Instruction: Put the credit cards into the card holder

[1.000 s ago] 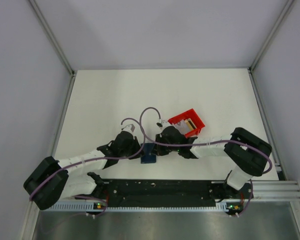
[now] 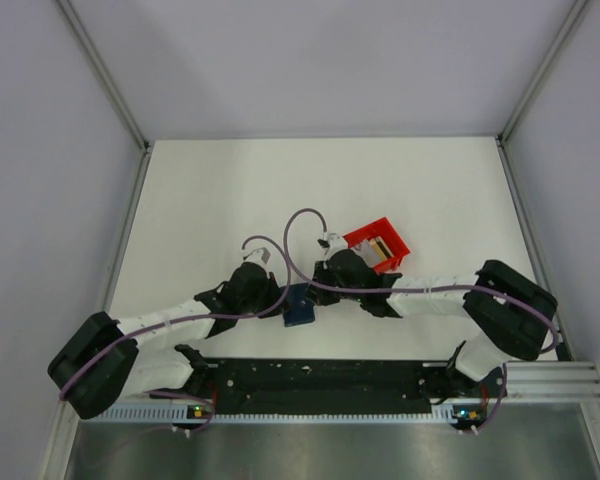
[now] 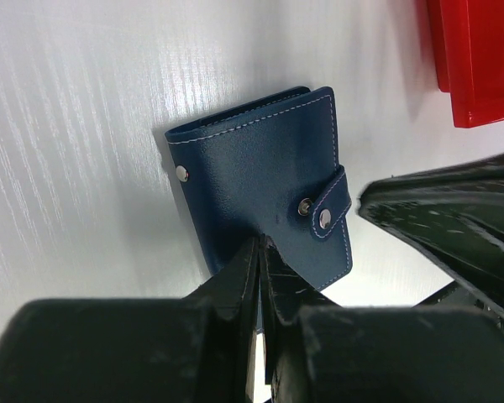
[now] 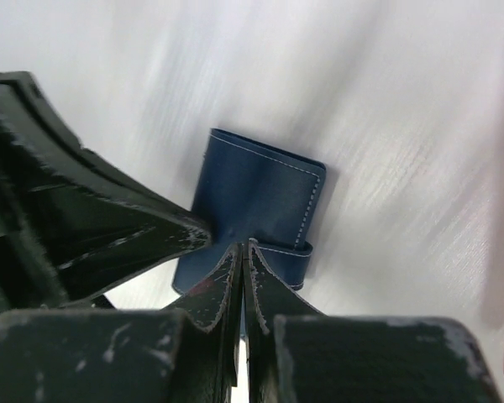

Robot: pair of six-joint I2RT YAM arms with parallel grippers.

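A navy card holder (image 2: 298, 308) (image 3: 269, 185) (image 4: 252, 185) lies on the white table, its snap strap visible in both wrist views. My left gripper (image 2: 278, 305) is over the holder's lower left part, its fingertips close together; whether they grip an edge is unclear. My right gripper (image 2: 320, 292) hovers at the holder's right side, shut, with nothing visible between its fingertips. In the top view, cards sit inside a red container (image 2: 388, 232) behind the right arm.
The red container's wall (image 3: 462, 75) is close beside the holder at the back right. The table (image 2: 210, 190) is clear at the back and left. Both arms crowd the front middle.
The right arm has shifted slightly to the right in the top view. The left arm looks almost unchanged, and the holder is nearly where it was.
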